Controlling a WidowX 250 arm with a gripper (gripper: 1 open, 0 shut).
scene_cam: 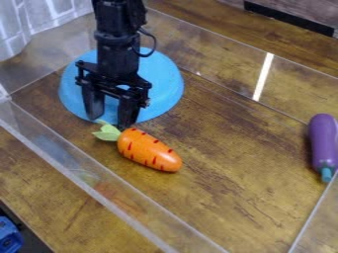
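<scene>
An orange toy carrot [148, 150] with pale green leaves lies on the wooden floor, angled toward the lower right, just in front of a blue round plate or bowl [161, 75]. My black gripper [114, 113] hangs over the front part of the blue dish, its fingertips close above the carrot's leafy end. Whether the fingers are open or shut is hard to make out against the dark body.
A purple eggplant [323, 143] lies at the right edge. A blue object [7, 237] is at the lower left corner, beyond a clear wall [53, 168]. The floor at the right middle is bare.
</scene>
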